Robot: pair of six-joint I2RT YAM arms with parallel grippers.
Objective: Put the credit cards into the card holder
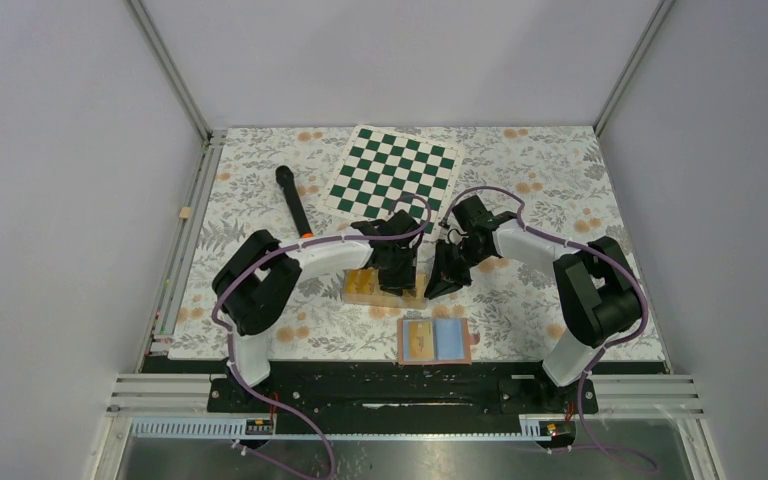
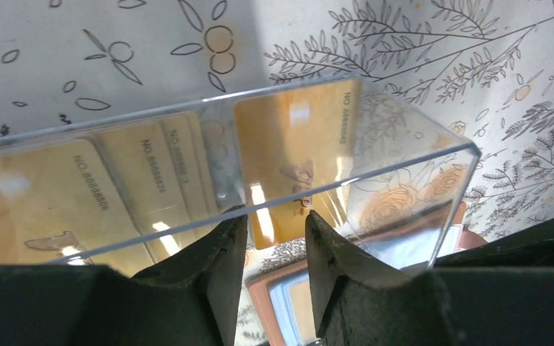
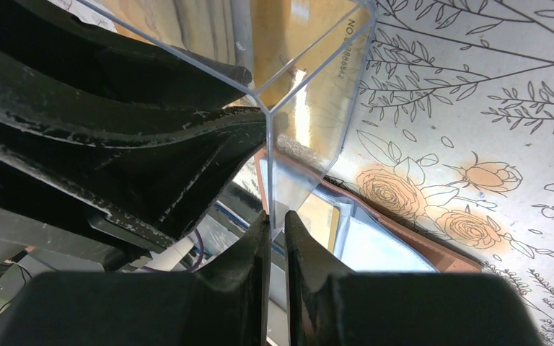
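Note:
Several gold cards (image 2: 296, 137) stand in a clear box (image 1: 365, 297) near the middle of the table; one sits apart from the others at the right end. My left gripper is open over the box's front wall, that lone card beyond its fingertips and nothing held. At the box's right end corner is my right gripper; the lower edge of the clear wall (image 3: 274, 173) comes down to its fingertips, a narrow gap shows there, and a firm hold cannot be made out. The brown card holder (image 1: 434, 363) lies open in front, a gold card (image 1: 420, 341) in its left side, the blue right side (image 1: 449, 339) bare.
Behind the arms lies a green-and-white checkered board (image 1: 390, 172), with a black microphone (image 1: 293, 200) to its left. Both grippers are close together at the box. The table's right part is free beyond the right arm.

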